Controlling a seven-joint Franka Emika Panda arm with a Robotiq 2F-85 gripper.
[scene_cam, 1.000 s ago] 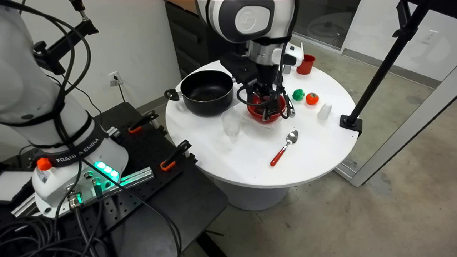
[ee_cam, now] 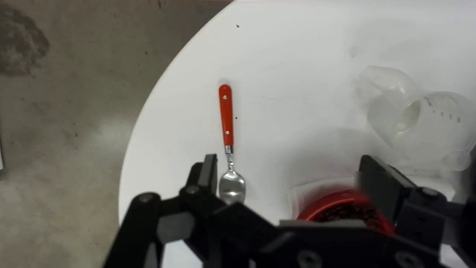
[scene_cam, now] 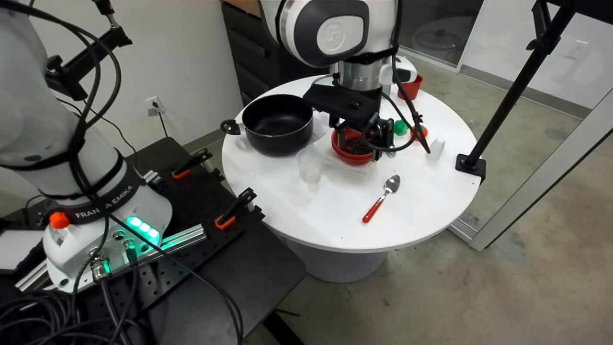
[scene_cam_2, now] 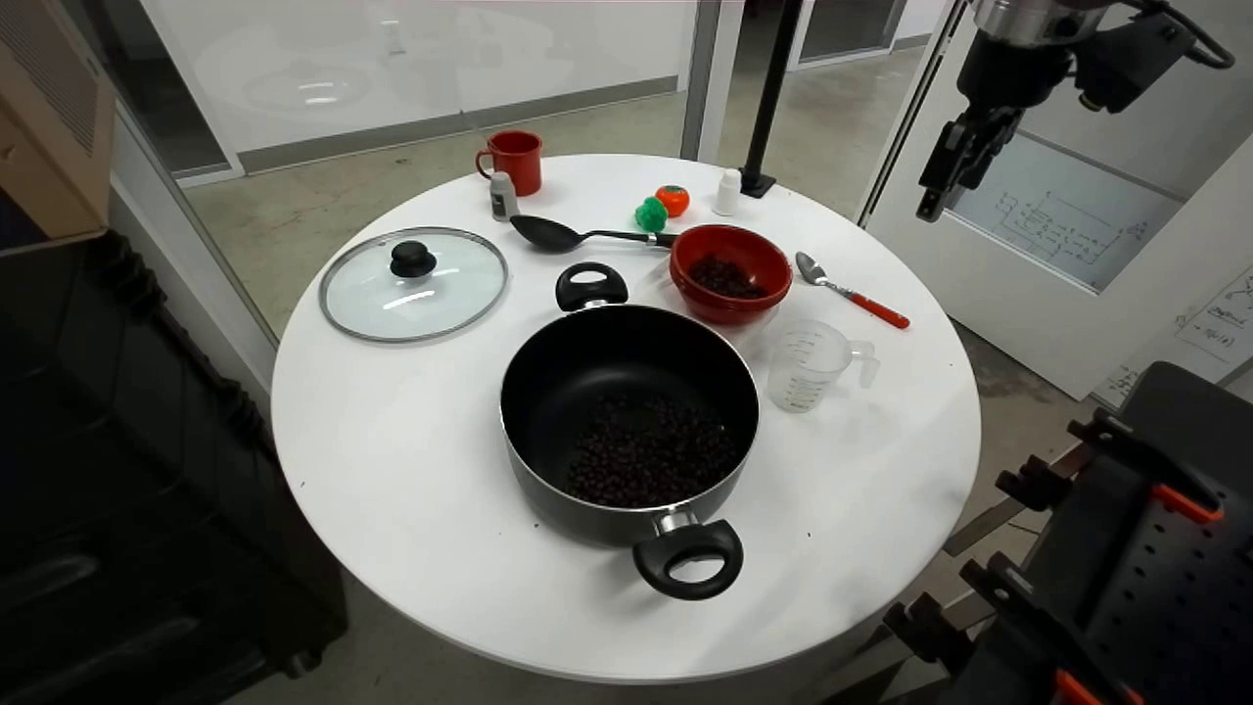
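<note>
My gripper is open, with nothing between its fingers. In exterior view 1 it overlaps the red bowl; exterior view 2 has it well above the table at the upper right. The bowl holds dark beans. In the wrist view the spoon with a red handle lies beside the left finger, its metal bowl nearest me. The red bowl's rim shows behind the right finger, partly hidden. A black pot stands uncovered, with many dark beans on its bottom.
A clear measuring cup stands between the pot and the table's edge. The glass lid, black ladle, red mug, green toy, tomato and white shaker are spread around the back. The table's front left is clear.
My gripper has turned about its wrist and shifted slightly, so its two fingers now show side by side in exterior view 1. The spoon, pot and cup have not moved.
</note>
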